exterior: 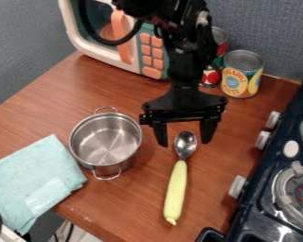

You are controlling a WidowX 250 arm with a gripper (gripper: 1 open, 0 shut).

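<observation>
My black gripper [184, 133] hangs open over the middle of the wooden table, between a steel pot [106, 142] and the stove, its fingers just above the head of a metal spoon [185, 146] with nothing seen between them. A pale yellow-green corn-like object [176, 193] lies below the spoon's head, covering or forming its handle; I cannot tell which.
A black stove [280, 203] fills the right side. A light blue cloth [27, 184] lies at the left edge. Cans [241, 80] and a white-orange microwave [116, 47] stand at the back. The table's upper left is clear.
</observation>
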